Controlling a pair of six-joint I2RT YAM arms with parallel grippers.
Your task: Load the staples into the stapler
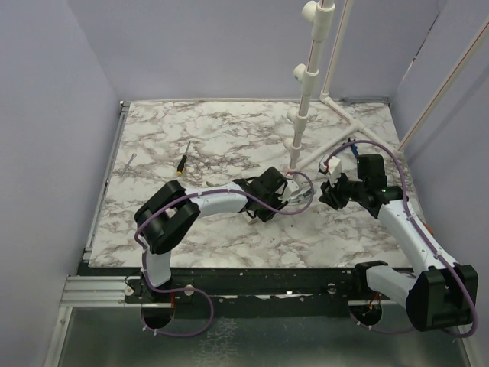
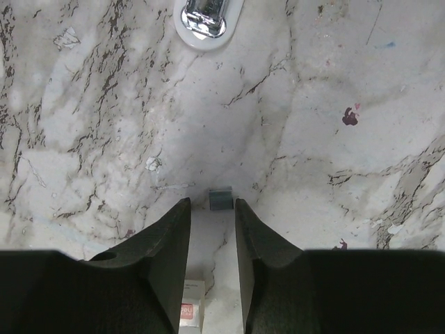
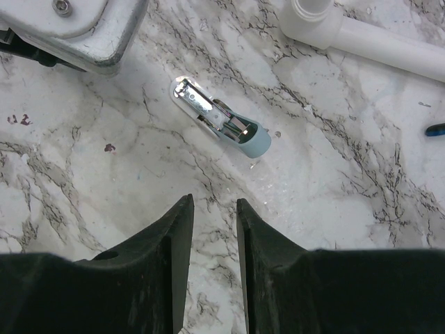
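Observation:
A small strip of staples (image 2: 221, 198) lies on the marble in the left wrist view, between the parted fingertips of my left gripper, beside the right one. A small pale box (image 2: 192, 299) is partly hidden below it. The stapler, pale blue-grey with its metal channel exposed, lies on the table ahead of my right gripper; its end also shows at the top of the left wrist view. My right gripper is open with nothing between its fingers. Both grippers appear over the centre-right of the table in the top view (image 1: 298, 200).
White pipe framework (image 1: 340, 138) stands at the back right, with a blue tool near it. A screwdriver (image 1: 182, 164) and a thin metal tool (image 1: 128, 164) lie at the left. The left and back of the marble table (image 1: 214, 130) are mostly clear.

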